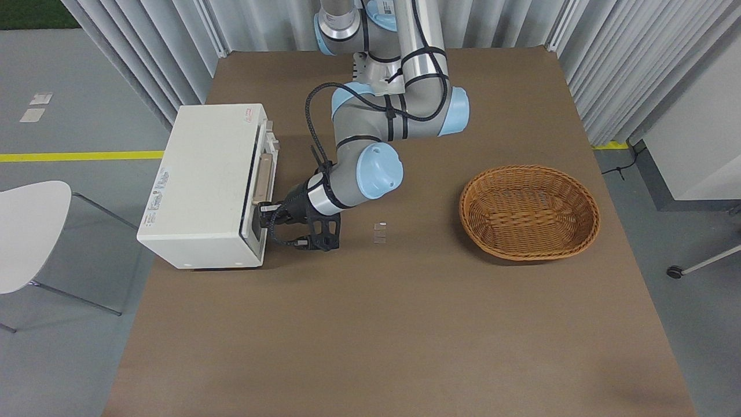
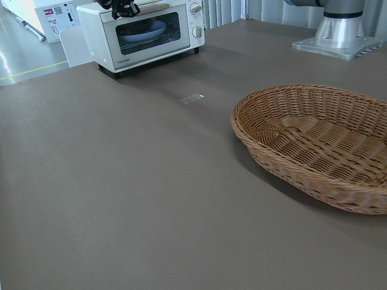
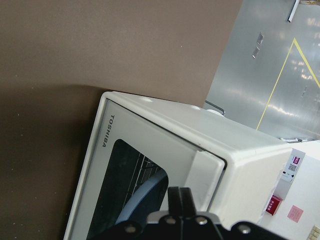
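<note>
The white toaster oven (image 1: 198, 184) stands at the table's left with its door (image 2: 146, 37) slightly ajar at the top. Behind the glass a blue plate (image 3: 137, 202) shows, also seen in the left view; what lies on it is hard to make out. My gripper (image 1: 281, 219) is at the front of the oven door, near its upper edge. In the wrist view the black fingers (image 3: 175, 200) appear side by side, pressed together in front of the door handle, with nothing visible between them.
An empty oval wicker basket (image 1: 529, 212) sits on the right of the brown table (image 1: 417, 326). The table's front is clear, and a small transparent piece lies on its middle. A white chair stands off the left side.
</note>
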